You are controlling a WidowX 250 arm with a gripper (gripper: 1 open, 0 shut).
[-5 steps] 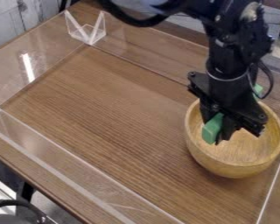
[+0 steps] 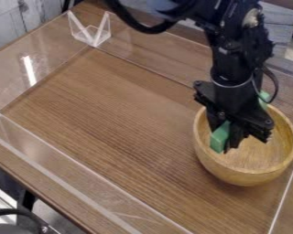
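My black gripper [image 2: 234, 125] reaches down from the top into a round yellow bowl [image 2: 249, 172] at the right of the wooden table. It is shut on a green object [image 2: 220, 137], which hangs inside the bowl near its left side. More green shows behind the gripper at the bowl's back right, partly hidden.
A clear wireframe-like holder [image 2: 91, 27] stands at the back left. The middle of the table is bare. Black cables lie at the lower left corner.
The gripper has shifted slightly left with the green object in it.
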